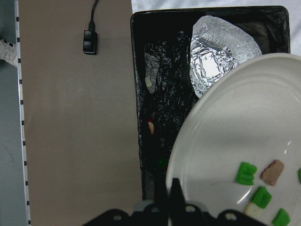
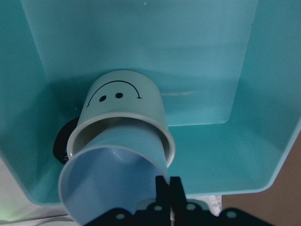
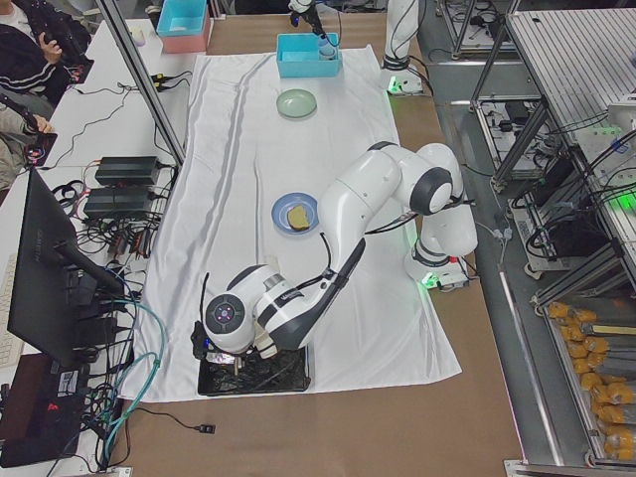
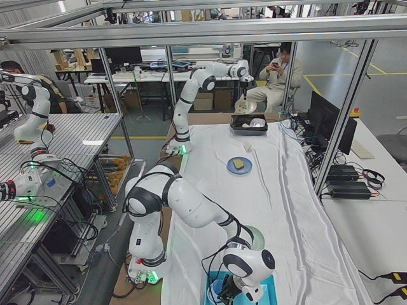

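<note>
My left gripper is shut on the rim of a white plate (image 1: 225, 122), which holds green and brown pieces and tilts above a black tray (image 1: 164, 94) lined with plastic and holding crumpled foil (image 1: 221, 52). In the right wrist view my right gripper grips the rim of a light blue cup (image 2: 110, 183), which lies against a white smiley mug (image 2: 120, 89) inside a turquoise bin (image 2: 197, 56).
A blue plate (image 3: 280, 211) with a yellow sponge (image 3: 298, 219) sits mid-table; a green plate (image 3: 296, 102) lies nearer the bin. Monitors and boxes line one side of the white cloth.
</note>
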